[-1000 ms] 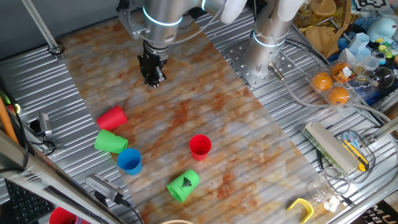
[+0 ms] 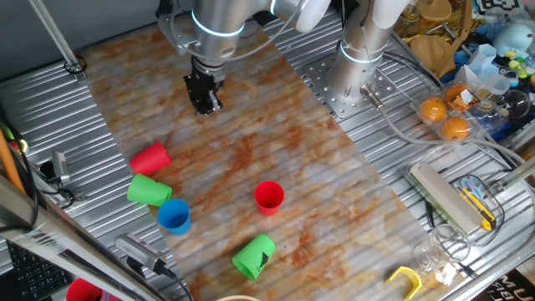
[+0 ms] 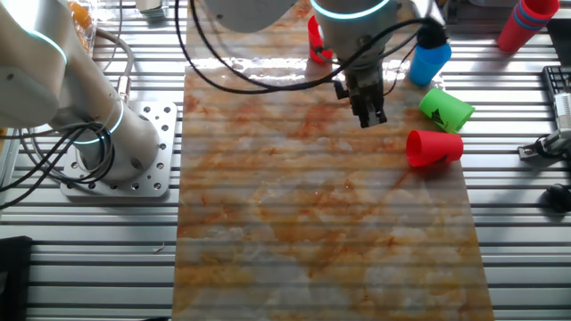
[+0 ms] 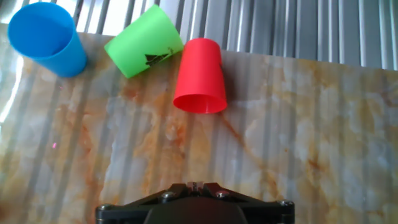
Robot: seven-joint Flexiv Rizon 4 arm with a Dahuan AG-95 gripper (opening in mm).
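Observation:
My gripper (image 2: 209,109) hangs above the far part of the marbled board with its fingertips together; in the wrist view the gripper is shut, nothing showing between its fingers. A red cup (image 4: 200,74) lies on its side ahead of it, mouth toward the gripper. Beside that, a green cup (image 4: 144,42) lies tipped over, and a blue cup (image 4: 53,43) stands upright. Another red cup (image 2: 269,198) stands upright mid-board, its mouth up. Nearer the front lies a second green cup (image 2: 254,257) on its side, out of sight in the wrist view.
Clear plastic with orange balls (image 2: 456,129) sits right of the arm's base, and a grey box (image 2: 447,196) lies below it. A small grey device (image 2: 140,251) with a cable stands by the board's left edge. In exterior view 2, the board's (image 3: 312,232) near half is bare.
The front green cup has rolled a little toward the front right, its dark print turning toward the right side. My arm and the other cups look almost unmoved.

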